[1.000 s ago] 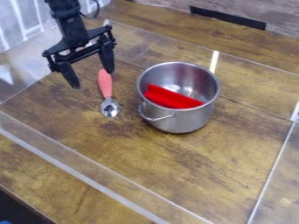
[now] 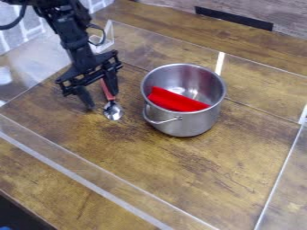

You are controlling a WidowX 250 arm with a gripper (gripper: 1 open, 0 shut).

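My black gripper (image 2: 89,75) is low over the table at the upper left, its fingers around the red-handled utensil. Whether it grips the handle I cannot tell. The utensil's red handle (image 2: 107,90) is partly hidden by the gripper; its silver head (image 2: 113,112) points toward the front. To the right stands a steel pot (image 2: 202,119) with a red object (image 2: 173,101) inside it.
The wooden table (image 2: 180,180) is otherwise bare at the front and right. Pale strips run across it at the left and right.
My gripper has moved down toward the front, onto the utensil, covering part of its red handle. The pot has not moved.
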